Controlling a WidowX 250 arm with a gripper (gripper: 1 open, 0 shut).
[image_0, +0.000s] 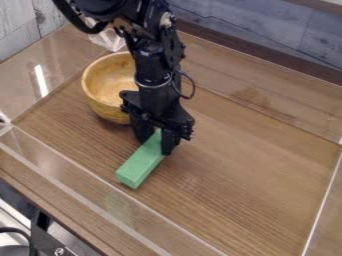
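Observation:
My black gripper (155, 130) is low over the wooden table, its tips at the upper end of a green block (139, 167) that lies diagonally at the centre left. The gripper appears closed on that end; the fingertips are dark and partly hide the block.
A yellow bowl (104, 75) sits behind and left of the gripper, close to it. A white crumpled item (110, 36) is at the back left. The table (254, 170) is clear to the right, with a raised edge along the back.

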